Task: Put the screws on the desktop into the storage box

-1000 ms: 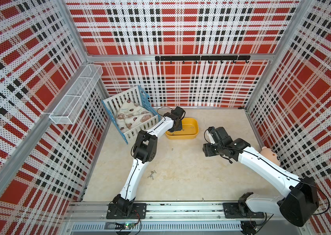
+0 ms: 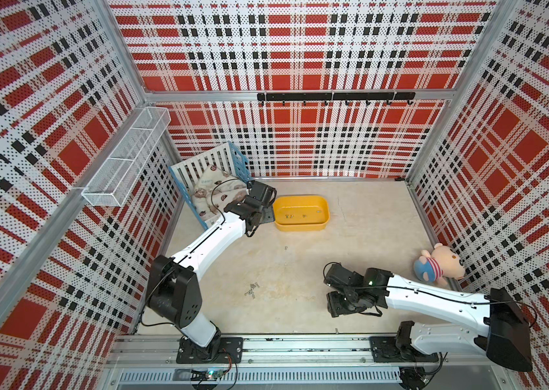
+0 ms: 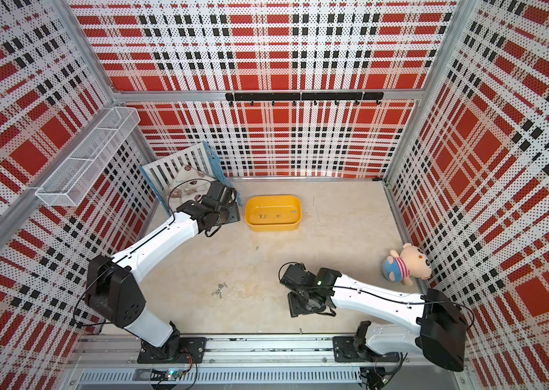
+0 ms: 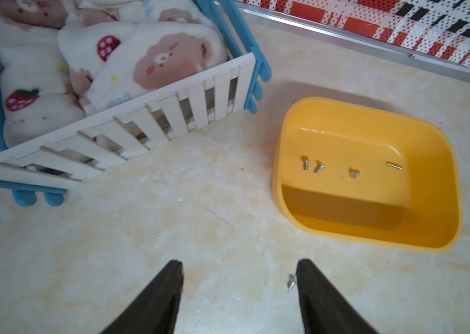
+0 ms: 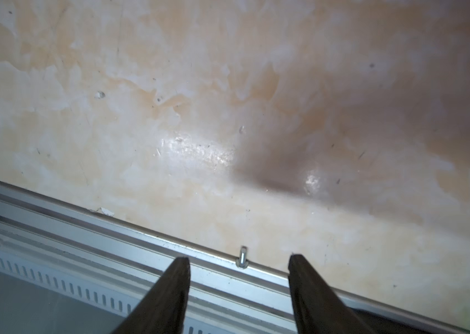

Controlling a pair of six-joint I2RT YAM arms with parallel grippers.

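Observation:
The yellow storage box (image 4: 365, 217) holds several silver screws (image 4: 319, 168) on its floor. A single screw (image 4: 291, 281) lies on the desktop in front of the box. A small pile of screws (image 2: 251, 289) lies near the desktop's front left. My left gripper hangs open left of the box, above the desktop, with nothing held. My right gripper is low over the front right of the desktop, open and empty, above the front rail.
A blue and white toy crib (image 4: 173, 111) with a blanket stands at the back left. A plush toy (image 2: 440, 263) lies at the right edge. A wire basket (image 2: 118, 169) hangs on the left wall. The middle of the desktop (image 3: 326, 240) is clear.
My left gripper has moved from over the box to the left and toward the front. My right gripper has moved down toward the desktop's front edge.

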